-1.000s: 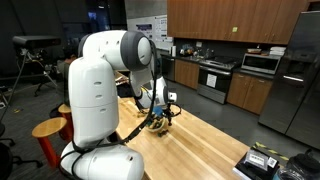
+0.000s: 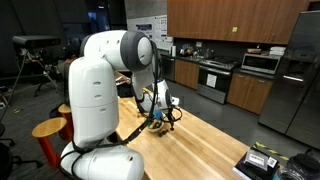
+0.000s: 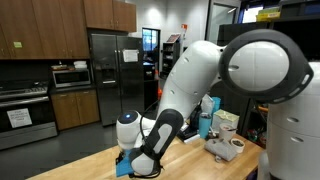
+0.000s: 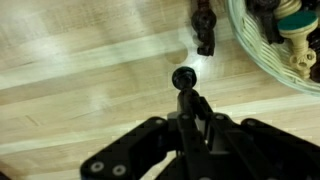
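Observation:
In the wrist view my gripper is shut on a small dark piece (image 4: 184, 77), whose rounded black end shows at the fingertips. The rest of that piece is hidden by the fingers. A dark turned wooden chess piece (image 4: 206, 25) lies on the light wood table just beyond the gripper. To its right is a round woven basket (image 4: 243, 30) holding several dark and pale chess pieces. In exterior view 1 the gripper (image 2: 164, 120) is low over the table, too small there to make out what it holds.
Bare table top (image 2: 195, 150) stretches to the right of the gripper. Dark items (image 2: 260, 163) lie near the table's front right edge. Along the other side, exterior view 2 shows a grey object (image 3: 224, 148) and other clutter.
The arm has shifted a little, its upper part reaching farther right in exterior view 1 than about a second ago. Nothing else has visibly moved.

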